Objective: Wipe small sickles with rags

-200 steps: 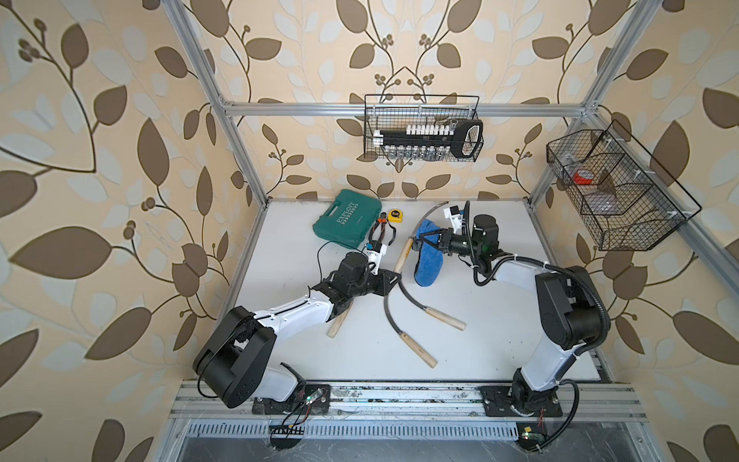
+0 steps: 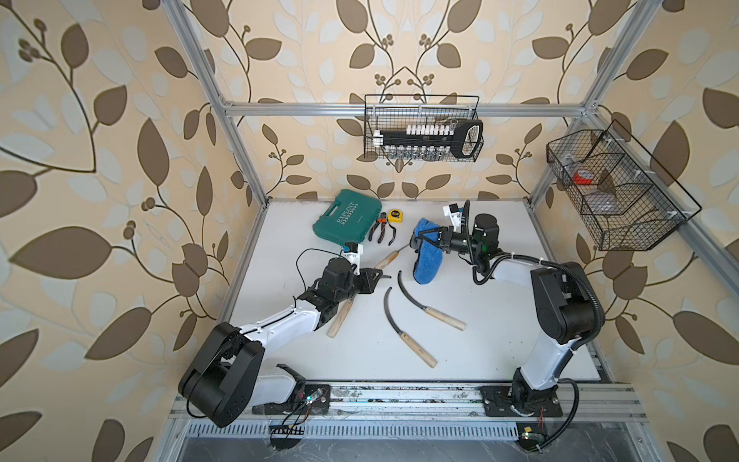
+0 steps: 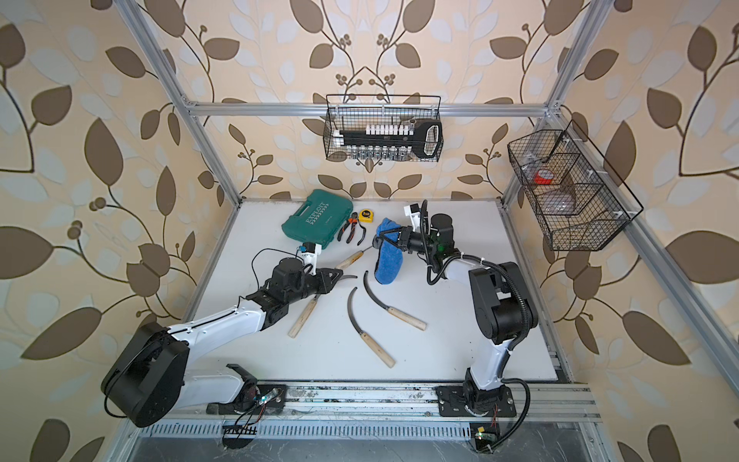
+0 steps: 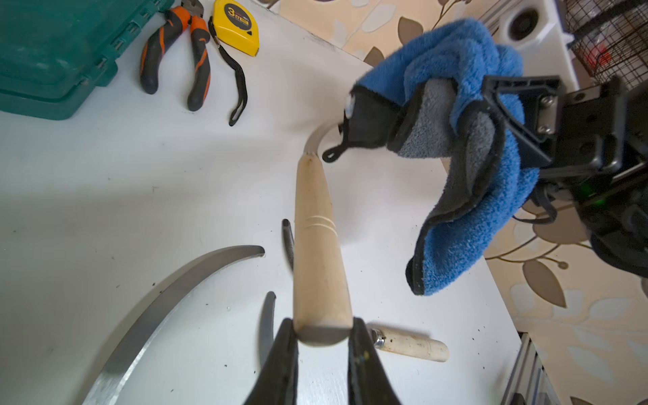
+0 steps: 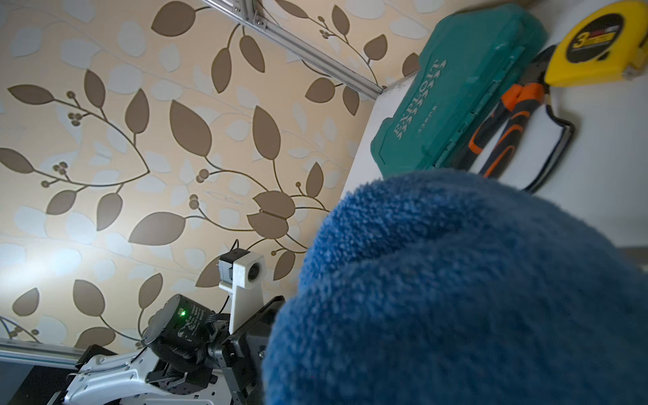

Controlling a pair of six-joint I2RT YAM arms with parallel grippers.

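My left gripper is shut on the butt end of a sickle's wooden handle (image 4: 317, 256), a finger on either side. That sickle's blade (image 4: 316, 139) runs up behind the rag; most of it is hidden. The blue rag (image 2: 428, 264), with grey lining and black edging, hangs from my right gripper (image 2: 435, 237), which is shut on it. In the right wrist view the rag (image 5: 465, 297) covers the fingers. Whether the rag touches the blade cannot be told. Two sickles (image 2: 445, 317) (image 2: 418, 349) lie on the table, and another handle (image 2: 339, 318) lies under the left arm.
Behind the left gripper are a green case (image 2: 348, 218), pliers (image 2: 378, 226) and a yellow tape measure (image 2: 395, 215). Wire baskets (image 2: 422, 128) hang above, on the back and right walls. The table's right front (image 2: 515, 338) is bare.
My left gripper has moved left with the sickle, whose blade now shows less past the rag.
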